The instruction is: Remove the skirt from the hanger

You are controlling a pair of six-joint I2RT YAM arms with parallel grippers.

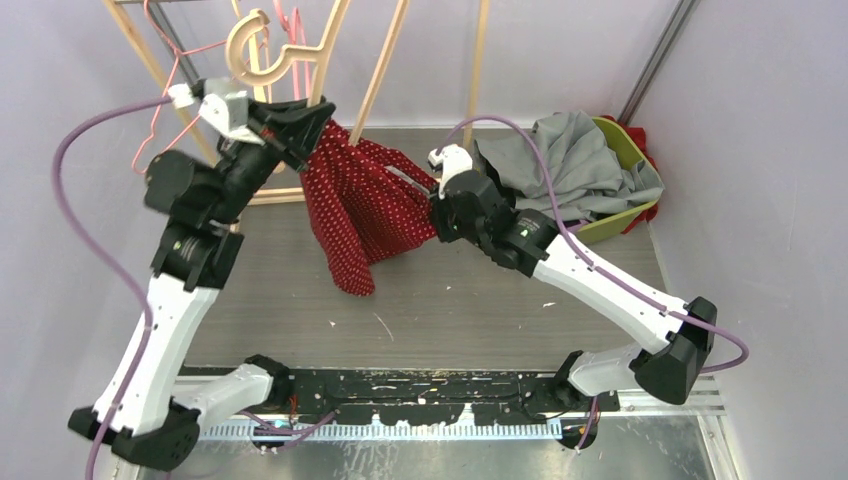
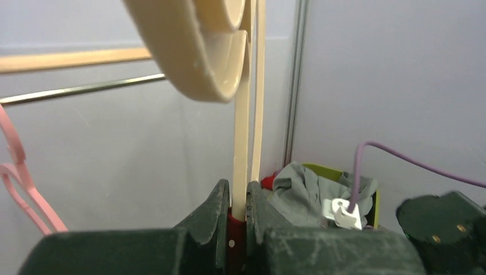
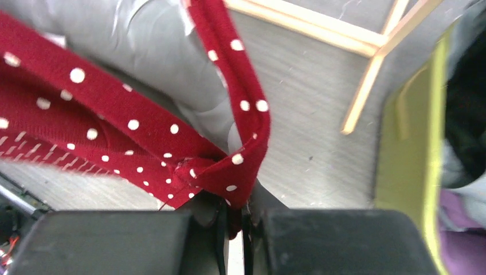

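The dark red, white-dotted skirt [image 1: 370, 200] is drawn slantwise between my two grippers in the top view. At upper left, my left gripper [image 1: 320, 112] is shut on the pale wooden hanger [image 1: 322, 65] near the skirt's upper end. From the left wrist, the hanger's bar [image 2: 240, 143] runs down between the fingers, with a little red cloth [image 2: 234, 243] below. Gathered skirt cloth [image 3: 240, 177] lies between the close-set fingertips of my right gripper. The part of the hanger inside the skirt is hidden.
At the right stands a green bin [image 1: 605, 228] heaped with grey cloth [image 1: 575, 165]. Pink hangers [image 1: 160, 95] hang at the upper left. Wooden rack poles [image 1: 478, 70] rise behind the skirt. The grey floor [image 1: 420, 320] in front is clear.
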